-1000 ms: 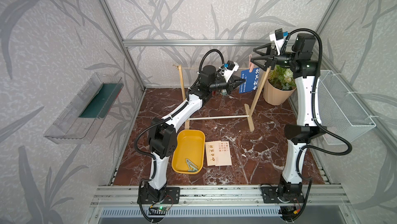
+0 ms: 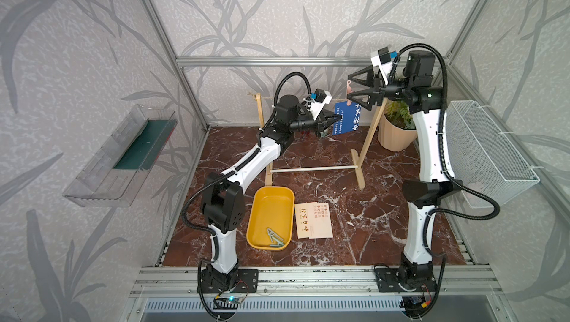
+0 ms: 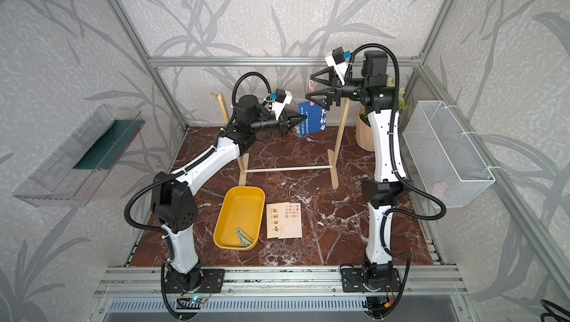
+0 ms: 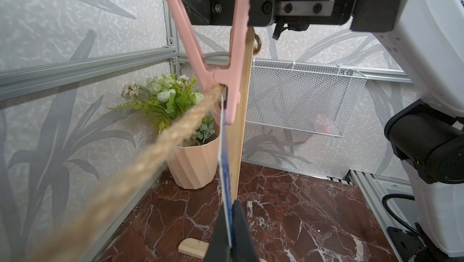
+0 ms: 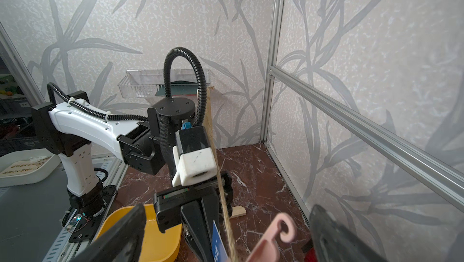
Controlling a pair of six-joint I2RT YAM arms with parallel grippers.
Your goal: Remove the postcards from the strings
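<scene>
A blue postcard hangs from a rope by a pink clothespin on a wooden stand. My left gripper is shut on the postcard's edge, below the clip. My right gripper stands open around the clothespin's upper part, which shows between and below its fingers in the right wrist view. Two removed postcards lie on the table beside a yellow tray holding pale green clothespins.
A potted plant stands behind the stand's right post. Wire and clear baskets hang on the side walls. The table's right front is clear.
My right gripper has moved left to the pink clothespin. My left gripper and the blue postcard have shifted left.
</scene>
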